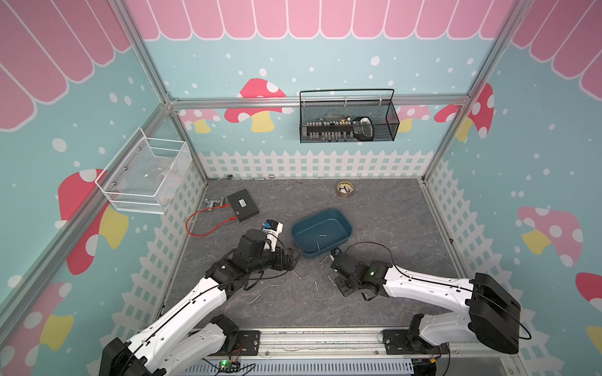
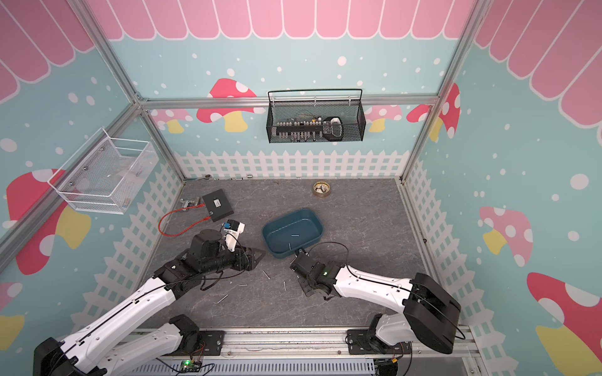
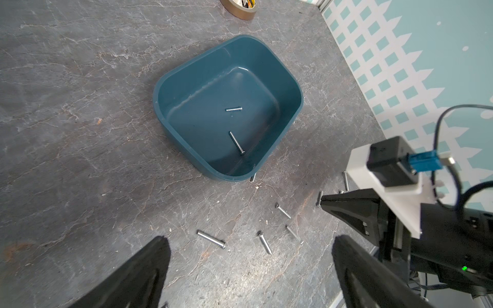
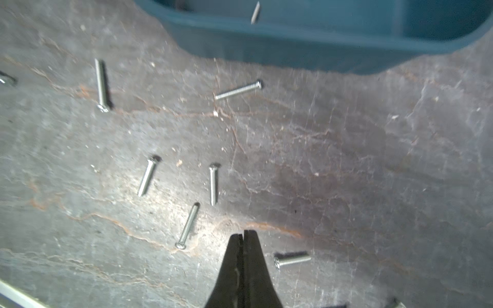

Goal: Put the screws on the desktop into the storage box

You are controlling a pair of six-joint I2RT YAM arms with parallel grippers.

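The dark teal storage box (image 3: 195, 154) sits mid-desk with screws (image 3: 236, 142) inside. Several loose silver screws (image 4: 239, 89) lie in front of it and toward the left. My left gripper stands open left of the box, over the desk, nothing seen between its blurred fingers. My right gripper is shut, nothing visible between its fingers, low over the desk just in front of the box, among screws; in the left wrist view its tip is beside a screw.
A tape roll (image 1: 345, 189) with items inside stands at the back. A dark grey block (image 1: 243, 203) with a red cable lies back left. Mesh baskets (image 1: 348, 134) hang on the walls. The desk's right rear is clear.
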